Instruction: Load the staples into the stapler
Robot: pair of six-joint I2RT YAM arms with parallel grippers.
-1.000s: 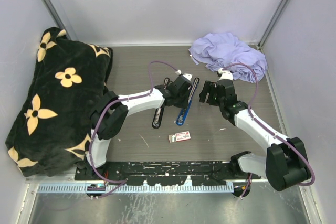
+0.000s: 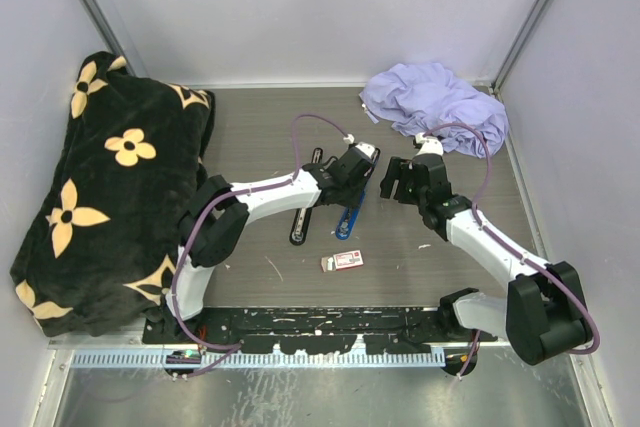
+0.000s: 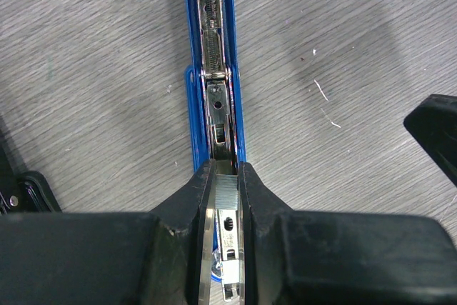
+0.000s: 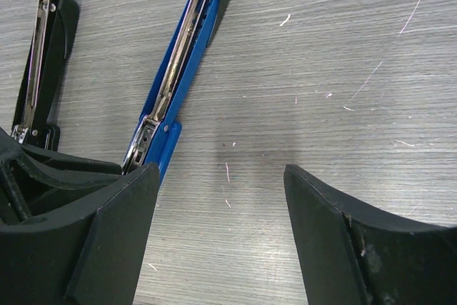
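Observation:
The blue stapler lies opened out on the table, its metal channel and spring facing up. My left gripper is shut on a strip of staples over the near end of that channel; whether the strip sits inside it I cannot tell. A black stapler lies opened out to the left of the blue one. My right gripper hangs part open to the right of the blue stapler, nothing between its fingers. A small staple box lies in front of the staplers.
A dark floral blanket fills the left side. A lavender cloth is heaped at the back right. The bare table is clear behind the staplers and at the front, apart from small loose bits.
My left gripper has moved a little to the right along the blue stapler. The right arm shows little or no movement.

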